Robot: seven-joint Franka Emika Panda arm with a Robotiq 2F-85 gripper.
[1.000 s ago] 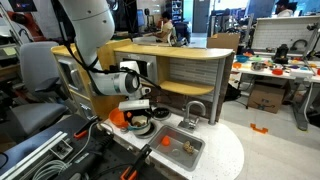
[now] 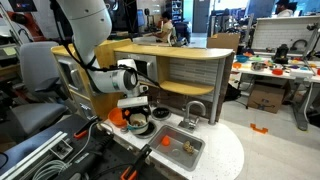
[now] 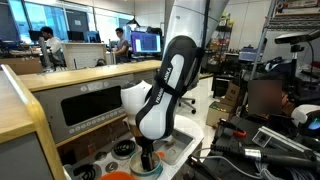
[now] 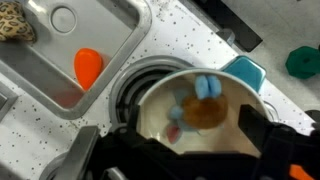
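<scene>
My gripper stands open, its two dark fingers wide apart on either side of a pale round bowl (image 4: 158, 97). Inside the bowl lie an orange-brown round item (image 4: 206, 112) and a blue item (image 4: 208, 86); a smaller reddish piece sits lower left. The fingers show above the bowl in the wrist view, and whether they touch its rim I cannot tell. From the first exterior side, the gripper (image 2: 135, 103) points down over the counter left of the sink.
A metal sink (image 4: 128, 48) with an orange item (image 4: 88, 68) in it lies beside the bowl. Dark coiled burners are close to the bowl. A faucet (image 2: 194, 108) rises behind the sink. The white counter (image 2: 228, 150) right of the sink is clear.
</scene>
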